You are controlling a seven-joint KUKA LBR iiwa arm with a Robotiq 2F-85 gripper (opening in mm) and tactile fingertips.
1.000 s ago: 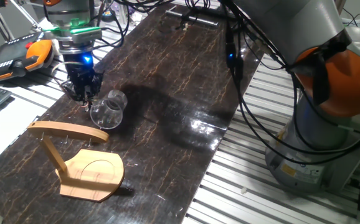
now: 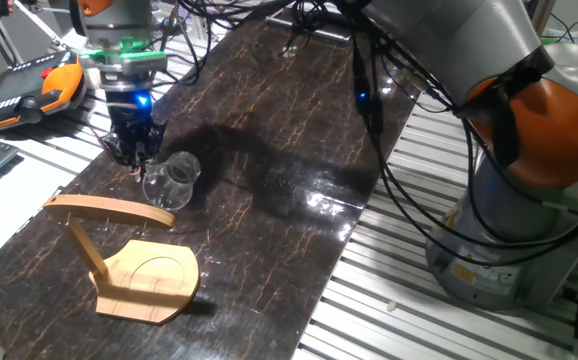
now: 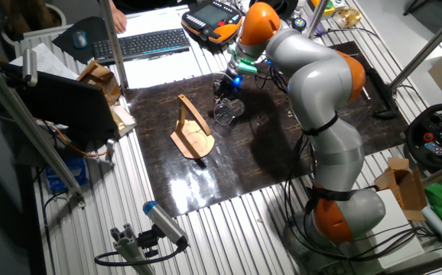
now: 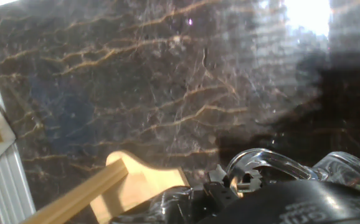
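A clear glass cup (image 2: 172,182) is tilted at the fingertips of my gripper (image 2: 139,168), close to the back of the wooden stand. In the wrist view, a curved glass loop (image 4: 270,155) passes around the dark fingers (image 4: 220,194), which look shut on the cup; their contact is mostly hidden by the black housing. From the second exterior view, the cup (image 3: 227,113) is just below the gripper (image 3: 222,98). The light wooden stand (image 2: 149,288) has a flat base with a round recess, a slanted post and a curved top bar (image 2: 109,210) with small pegs.
The dark marbled tabletop (image 2: 269,110) is mostly clear to the right of the cup. An orange and black teach pendant (image 3: 212,21) and a keyboard (image 3: 141,47) lie past its far edge. Cables (image 2: 384,170) hang from the arm.
The cup has turned and shifted slightly at the gripper, its round opening showing differently. My gripper has moved only slightly. The stand has stayed in place.
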